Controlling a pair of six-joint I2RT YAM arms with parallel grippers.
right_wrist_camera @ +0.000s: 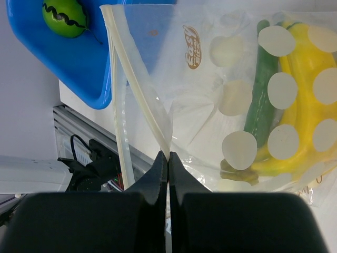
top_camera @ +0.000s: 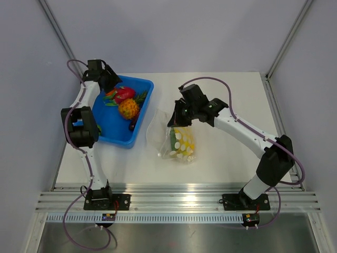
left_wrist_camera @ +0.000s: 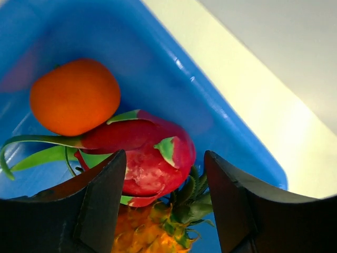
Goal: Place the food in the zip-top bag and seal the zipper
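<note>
A blue bin (top_camera: 116, 137) holds an orange (left_wrist_camera: 75, 97), a red dragon fruit (left_wrist_camera: 152, 163), a pineapple (top_camera: 128, 108) and a small watermelon (right_wrist_camera: 63, 18). My left gripper hangs open above the dragon fruit, nothing between its fingers. The clear zip bag (top_camera: 158, 137) lies mid-table with yellow food, apparently bananas (right_wrist_camera: 310, 79), and a long green item (right_wrist_camera: 260, 100) inside. My right gripper is shut on the bag's zipper edge, holding it up.
A dark purple item (top_camera: 134, 122) lies in the bin, likely an eggplant. The table's right side and front are clear.
</note>
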